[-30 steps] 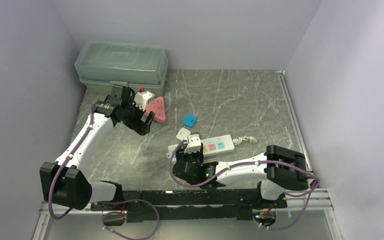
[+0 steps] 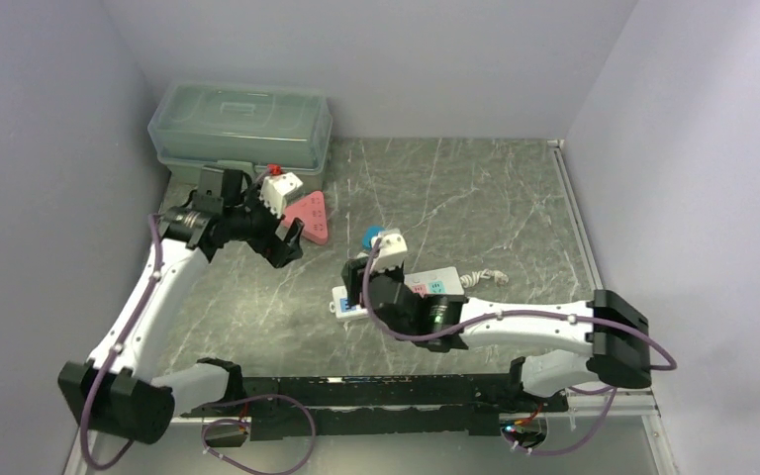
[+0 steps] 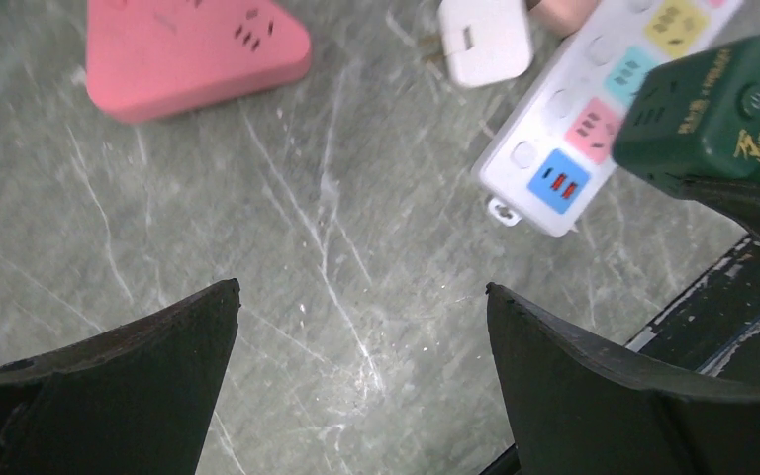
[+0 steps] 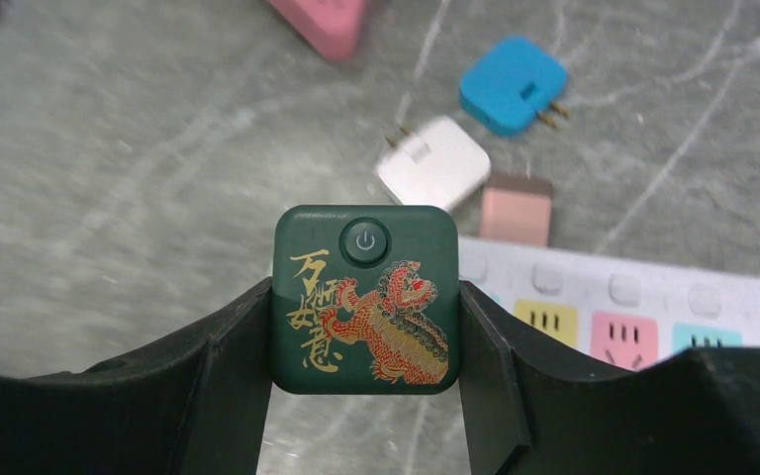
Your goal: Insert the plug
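Note:
A white power strip (image 2: 438, 281) with coloured sockets (image 3: 557, 182) lies on the grey table, its coiled cord to the right. My right gripper is above it, shut on a dark green block with a red dragon and a power button (image 4: 364, 336). A white plug (image 4: 432, 161), a blue plug (image 4: 510, 87) and a pinkish piece (image 4: 516, 213) lie behind the strip. My left gripper hangs open at the left, over bare table, with nothing between its fingers.
A pink triangular power strip (image 2: 308, 216) lies at the left back, before a translucent lidded box (image 2: 240, 124). The right and back table are otherwise clear; walls enclose the sides and back.
My right arm and gripper have moved up in the top view, away from the front edge. The left arm has shifted slightly, its elbow further toward the front.

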